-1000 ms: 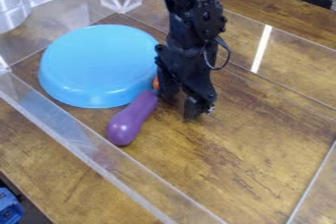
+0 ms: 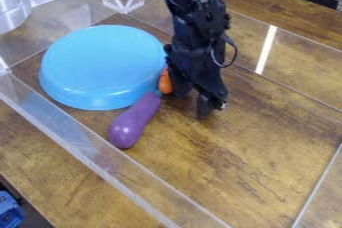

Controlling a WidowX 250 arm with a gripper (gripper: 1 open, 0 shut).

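Observation:
The black gripper reaches down to the table in the middle of the view, just right of an orange object that is partly hidden behind it. Whether its fingers are open or shut is hard to make out in the dark shape. A purple eggplant-like object lies below and left of the gripper. A blue round plate or bowl sits to the left, close to the orange object.
The wooden table is bare to the right and front. Clear walls or strips run along the left side, and a small blue item is at the lower left corner.
The gripper and arm have shifted slightly. The purple object, the orange object and the blue piece look essentially in the same places.

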